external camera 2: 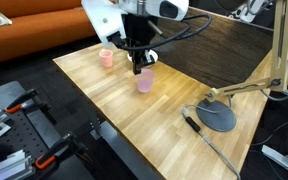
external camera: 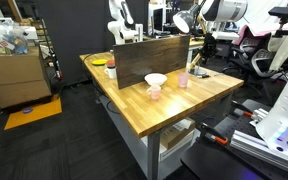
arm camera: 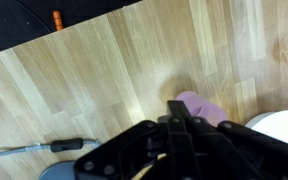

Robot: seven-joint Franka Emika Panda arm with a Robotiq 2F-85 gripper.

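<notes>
A pinkish-purple cup [external camera 2: 144, 80] stands upright on the wooden table. Just above it, my gripper [external camera 2: 136, 69] points down with its fingers together and nothing showing between them. From the wrist, the gripper is seen beside the cup [arm camera: 204, 107], covering part of it; whether they touch cannot be told. A second, paler pink cup [external camera 2: 106, 57] stands farther along the table, also visible as a pink cup [external camera: 154, 92] in exterior view 1. Behind my gripper, a white bowl [external camera: 156, 79] sits near the wooden panel.
The brown panel [external camera: 154, 61] rises along the table's back. A lamp's round base [external camera 2: 216, 115] and a cable [external camera 2: 211, 144] occupy one end. Table space [external camera 2: 162, 134] in front of the purple cup is bare. Cups and a yellow item [external camera: 99, 61] lie beyond the panel.
</notes>
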